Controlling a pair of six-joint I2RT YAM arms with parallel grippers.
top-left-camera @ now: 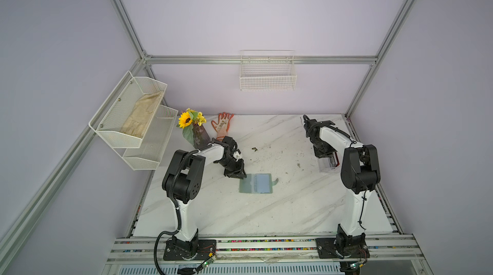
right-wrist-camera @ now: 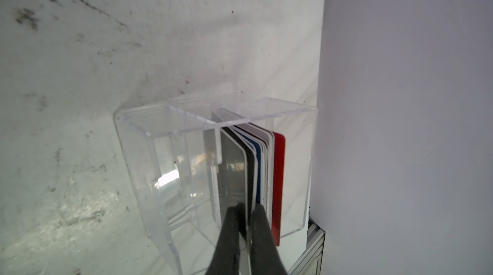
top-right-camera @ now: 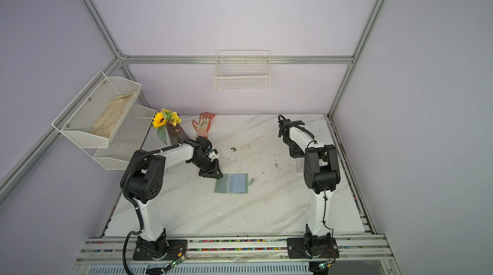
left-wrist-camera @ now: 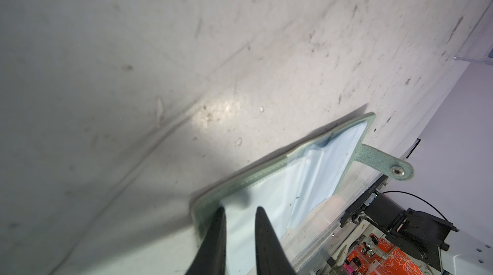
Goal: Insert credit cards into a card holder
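A green card holder (top-left-camera: 255, 183) lies open on the table, clear sleeves inside and a snap strap on its right. My left gripper is over its left end, fingertips apart with nothing visibly held. At the right, a clear acrylic box (right-wrist-camera: 138, 136) holds upright cards (right-wrist-camera: 277, 182), with black, blue and red edges showing. My right gripper is down at the cards, fingertips closed at the thin edge of what looks like a dark card; whether it is gripped is hard to tell.
Behind my left arm stand a vase of sunflowers (top-left-camera: 201, 136) and an orange-palmed glove (top-left-camera: 221, 123). Wire baskets (top-left-camera: 267, 79) hang on the walls. The table between the card holder and the acrylic box is clear apart from small dark marks or bits.
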